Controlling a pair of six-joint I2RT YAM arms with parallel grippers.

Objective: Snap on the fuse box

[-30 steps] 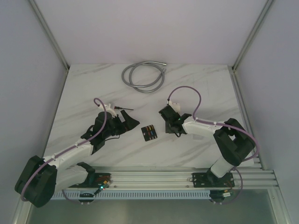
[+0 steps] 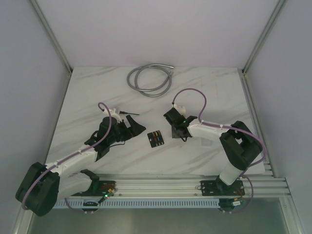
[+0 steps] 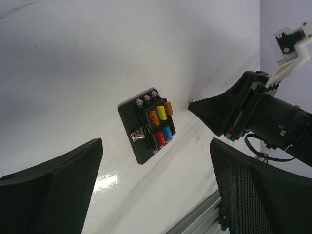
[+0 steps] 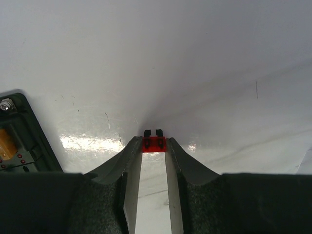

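Note:
The black fuse box [image 2: 156,139] lies on the white table, with orange, yellow, red and blue fuses in the left wrist view [image 3: 129,119]. My left gripper [image 2: 132,127] stands open to its left; its two dark fingers frame the box in the left wrist view. My right gripper, to the right of the box, is shut on a small red fuse [image 4: 154,146] with dark prongs. The edge of the fuse box shows at the left of the right wrist view.
A grey hose [image 2: 148,90] lies coiled at the back. A thin dark tool [image 2: 128,113] lies behind my left gripper. The table between the hose and the box is clear.
My right arm has shifted slightly leftward, toward the fuse box. The left arm has stayed still.

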